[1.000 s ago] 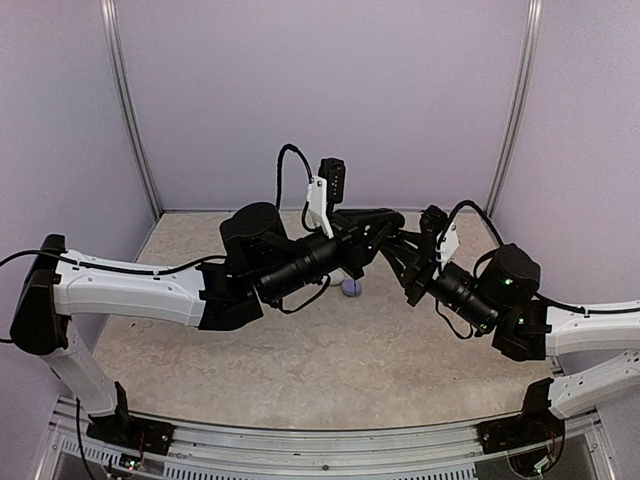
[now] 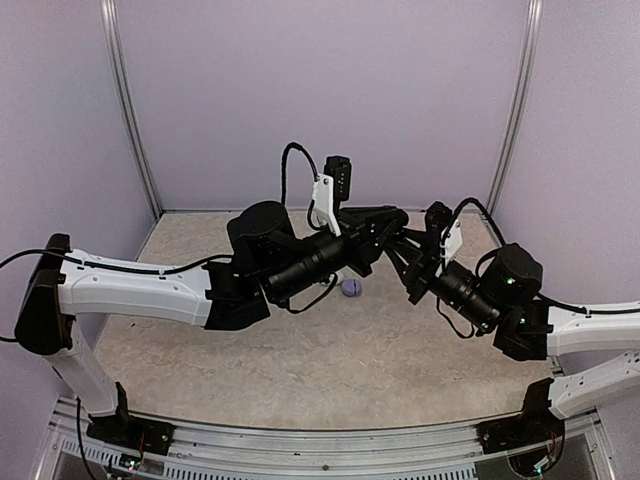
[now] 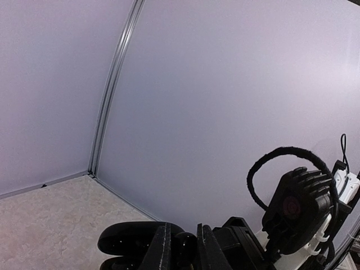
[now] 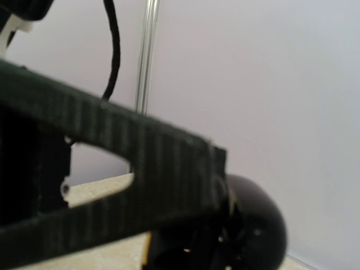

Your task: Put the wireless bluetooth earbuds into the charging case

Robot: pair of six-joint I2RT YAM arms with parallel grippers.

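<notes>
The black charging case (image 3: 135, 232) stands with its lid raised in the left wrist view. My right gripper (image 2: 393, 246) is shut on it; in the right wrist view the glossy rounded case (image 4: 259, 225) shows beyond the finger (image 4: 174, 169). Between the tips of my left gripper sits a small shiny black earbud (image 3: 184, 246), so that gripper is shut on it. The earbud appears right at the case, but whether it is in a slot cannot be seen. From above, both grippers meet in mid-air and largely hide case and earbud.
A small purple round object (image 2: 351, 287) lies on the table below the grippers, with something whitish beside it, partly hidden by the left arm. The table's front half (image 2: 330, 365) is clear. Walls enclose the back and sides.
My left gripper has shifted slightly to the right, towards the right gripper. The right arm has barely moved, and both grippers keep their hold.
</notes>
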